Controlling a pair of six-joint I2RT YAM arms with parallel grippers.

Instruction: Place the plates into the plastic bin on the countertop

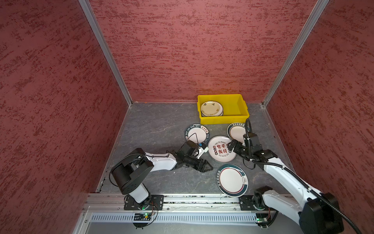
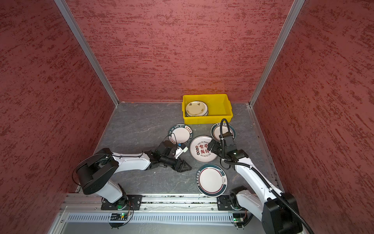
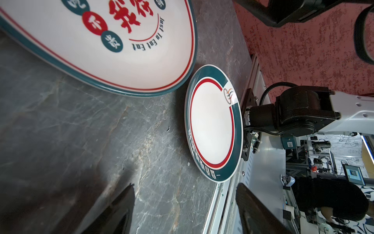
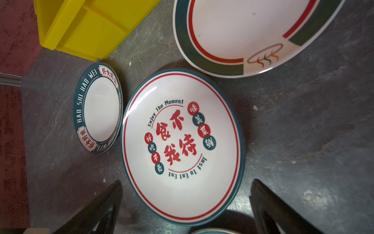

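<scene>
The yellow bin (image 1: 237, 107) at the back holds stacked plates (image 1: 211, 109) at its left. Four plates lie on the countertop: a lettered plate (image 1: 196, 133) and a banded plate (image 2: 220, 130) before the bin, a red-script plate (image 4: 183, 183) in the middle, and a teal-rimmed plate (image 3: 210, 128) at the front. My left gripper (image 1: 205, 167) is low, left of the front plate, open with nothing between its fingers. My right gripper (image 1: 232, 145) is open above the right edge of the red-script plate, holding nothing.
The grey countertop (image 1: 148, 120) is clear at the back left. Red walls enclose the back and both sides. A metal rail (image 1: 183, 197) runs along the front edge, near the front plate.
</scene>
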